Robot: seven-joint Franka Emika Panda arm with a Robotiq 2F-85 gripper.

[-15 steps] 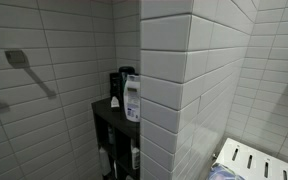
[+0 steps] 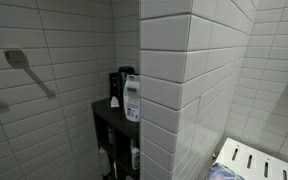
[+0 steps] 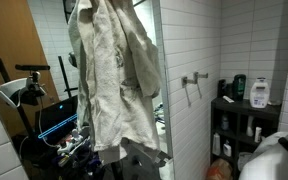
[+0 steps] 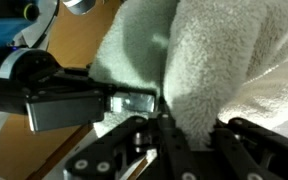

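Observation:
A whitish towel (image 4: 202, 65) fills much of the wrist view, bunched into a narrow fold where my gripper is shut on it. One dark finger (image 4: 59, 95) with a shiny pad presses in from the left; the fold covers much of the other side. In exterior view 2 a large off-white towel (image 3: 119, 75) hangs down in long folds on the left side. I cannot make out the gripper in either exterior view.
A black shelf (image 3: 234, 110) in the tiled corner carries bottles, among them a white jug (image 3: 260, 93). Wall hooks (image 3: 191, 79) are mounted on the tiles. A white slotted seat (image 2: 257, 160) stands at lower right in exterior view 1.

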